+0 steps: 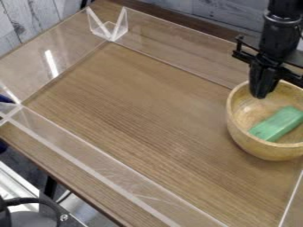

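Observation:
A black gripper (pixel 261 88) hangs from the upper right, its fingertips at the back left part of a wooden bowl (pixel 253 141) on the right of the table. The gripper is shut, with nothing visible between its fingers. A green block (pixel 277 123) lies inside the bowl, in front of and to the right of the fingertips.
The wooden table (pixel 130 124) is bare across its middle and left. Clear plastic edging runs along its back and left sides, with a clear bracket at the back left. Black hardware (pixel 30 215) sits at the bottom left corner.

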